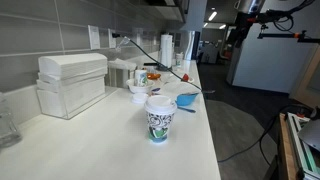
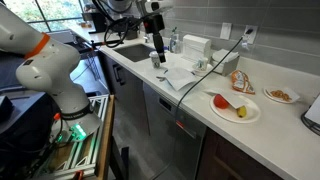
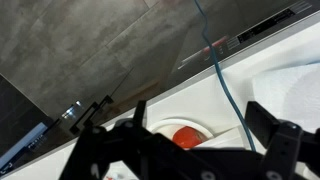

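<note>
My gripper is open in the wrist view, its two dark fingers wide apart with nothing between them. Exterior view 2 has the gripper point(image 2: 158, 48) raised at the counter's front side, clear of the surface. A white plate point(image 2: 256, 118) on the counter carries a red round item point(image 2: 220, 102) and a yellow one point(image 2: 242, 112). Below the gripper in the wrist view, part of a red item point(image 3: 186, 137) shows, partly hidden by the gripper. A white patterned cup point(image 1: 160, 121) stands upright on the counter in exterior view 1.
A pale cloth point(image 2: 182, 77) lies near the counter's front edge. Behind it are white boxes point(image 2: 196, 50); an orange bag point(image 2: 243, 82) and a second plate point(image 2: 281, 96) sit farther right. One blue cable point(image 3: 212, 55) crosses the wrist view. Bare counter point(image 1: 85, 150) surrounds the cup.
</note>
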